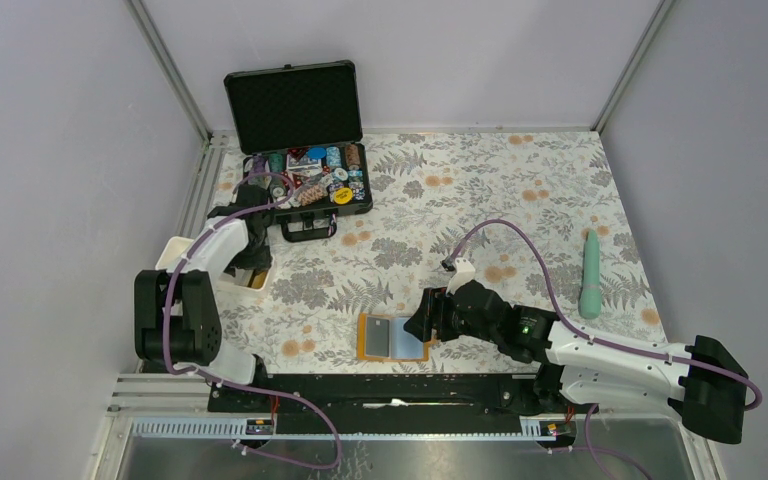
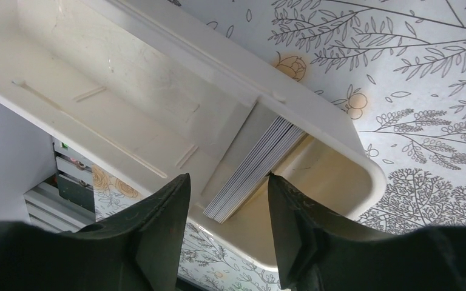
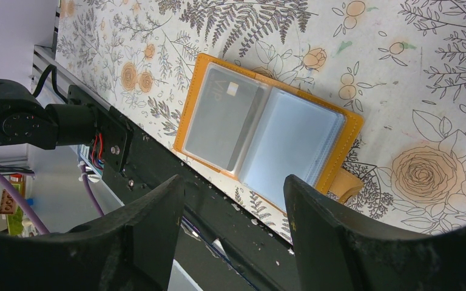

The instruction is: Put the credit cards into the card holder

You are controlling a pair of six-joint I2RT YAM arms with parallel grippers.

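Several thin cards stand on edge, packed side by side, in a narrow white container in the left wrist view. My left gripper hangs open over the cards, one finger on either side of the stack in that view; whether either touches is unclear. The card holder, orange with clear pockets, lies unfolded on the table. A grey card reading VIP shows in one pocket, and the other pocket looks pale blue. My right gripper is open above the holder's near edge, nothing between its fingers.
An open black case full of small items stands behind the container. A green cylindrical object lies at the right side. The table's middle is free.
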